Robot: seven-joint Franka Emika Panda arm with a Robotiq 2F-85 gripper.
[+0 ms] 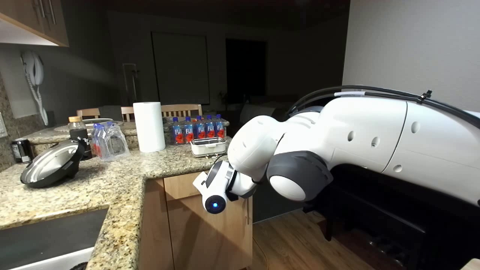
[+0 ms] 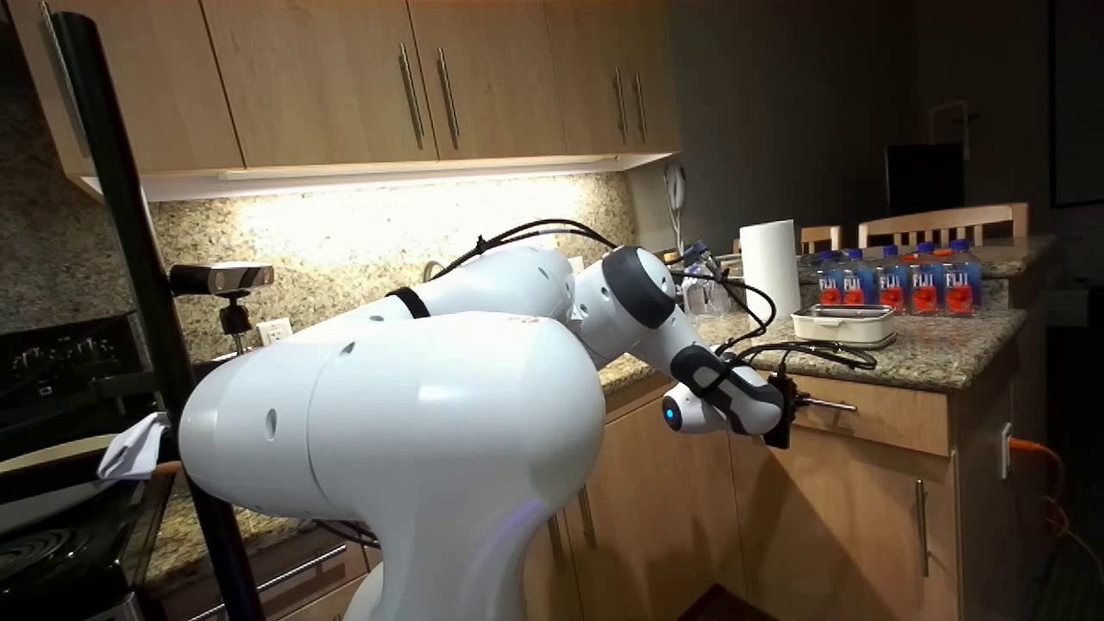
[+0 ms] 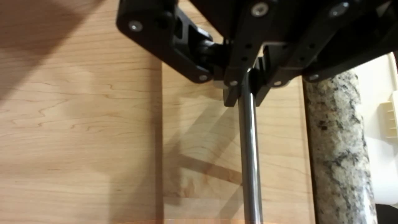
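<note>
My gripper is shut on the round metal drawer handle (image 3: 250,156), its fingers on either side of the bar. The handle belongs to the pale wooden drawer front (image 3: 212,138) under the counter, and the bar's end shows past the gripper in exterior view 2. Standing a little out from the cabinet face, the drawer appears slightly open. In exterior view 1 the arm's wrist hides both the handle and my fingers.
Over the drawer runs the granite counter edge (image 3: 339,149), with a white lidless container (image 2: 845,323) close above. Several water bottles (image 1: 198,130) and a paper towel roll (image 1: 149,126) stand behind. A lower cabinet door (image 2: 828,517) with an upright handle (image 2: 922,528) is below.
</note>
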